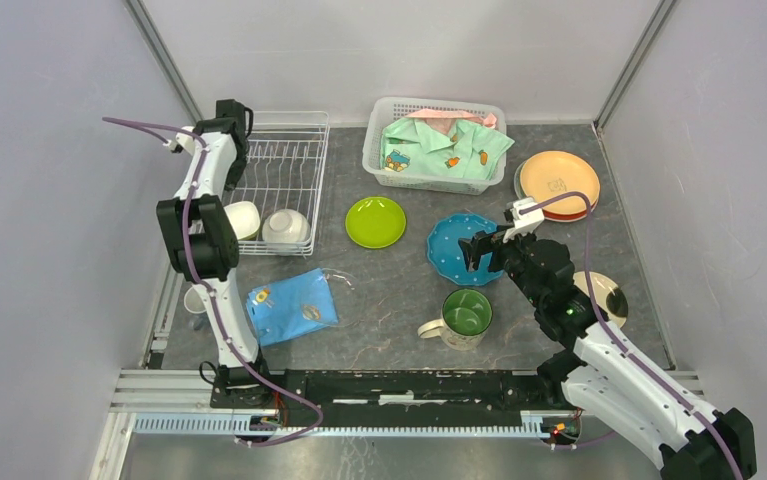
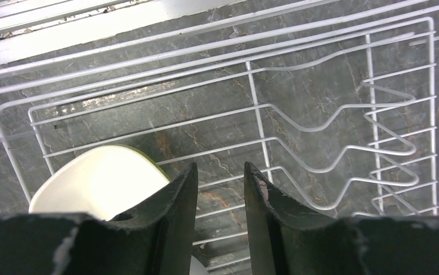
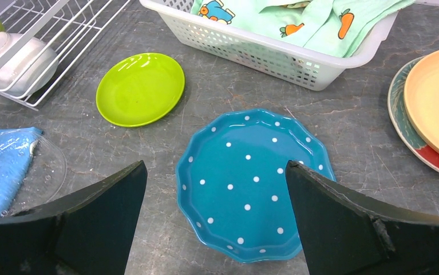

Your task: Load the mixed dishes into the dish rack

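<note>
My left gripper is open, empty, over the white dish rack (image 1: 299, 160), which holds a square white bowl (image 2: 97, 177) and a round white bowl (image 1: 286, 225). My right gripper stands open above the blue dotted plate (image 3: 251, 186). A green plate (image 1: 375, 222) lies beside the rack. Stacked orange plates (image 1: 559, 180) are at the right, a gold plate (image 1: 609, 295) below them, partly behind my right arm. A large green-lined mug (image 1: 464, 318) stands at the front. A white cup (image 1: 194, 300) is partly hidden by my left arm.
A plastic basket (image 1: 379, 175) with cloths stands at the back. A blue bagged item (image 1: 289, 305) lies at the front left, partly on a clear round item (image 3: 51, 172). Bare counter surrounds the green plate and front middle.
</note>
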